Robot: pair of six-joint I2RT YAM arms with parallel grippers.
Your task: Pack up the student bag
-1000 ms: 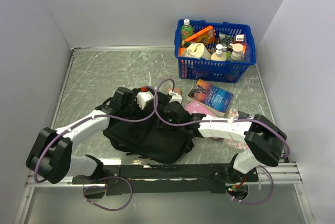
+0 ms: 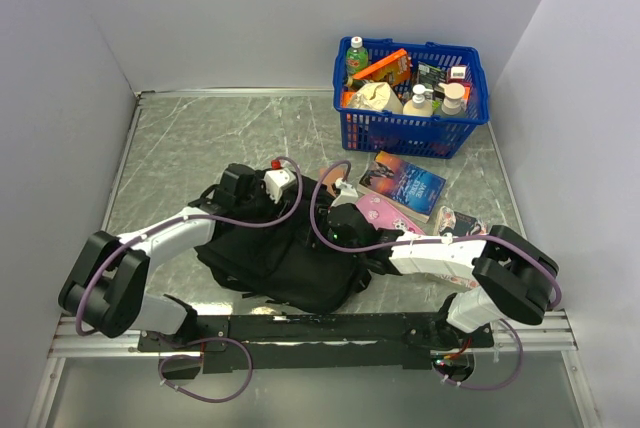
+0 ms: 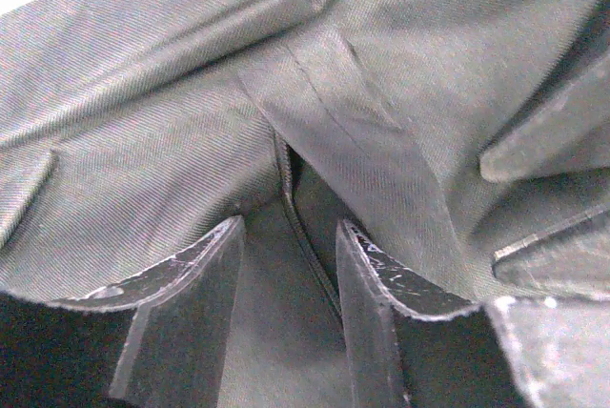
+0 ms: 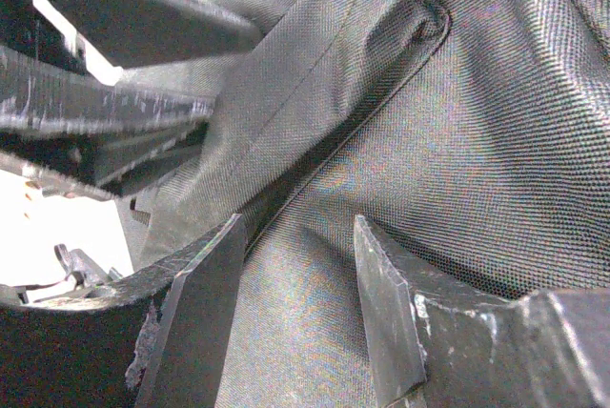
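Observation:
The black backpack (image 2: 290, 278) lies flattened on the marble table, under both arms. My left gripper (image 2: 275, 203) is over its upper part; in the left wrist view its open fingers (image 3: 191, 303) press close to the fabric, around a zip line (image 3: 295, 222). My right gripper (image 2: 325, 228) is at the bag's right side; in the right wrist view its fingers (image 4: 391, 313) stand apart over dark fabric, with a folded flap (image 4: 305, 74) above them and another gripper's dark fingers at upper left.
A blue basket (image 2: 415, 148) full of bottles and boxes stands at back right. A blue book (image 2: 402, 184), a pink item (image 2: 385, 213) and further booklets (image 2: 460, 228) lie right of the bag. The back left of the table (image 2: 210, 128) is clear.
My right gripper has shifted a little right and toward the front over the last second. My left gripper has moved only slightly, toward the back.

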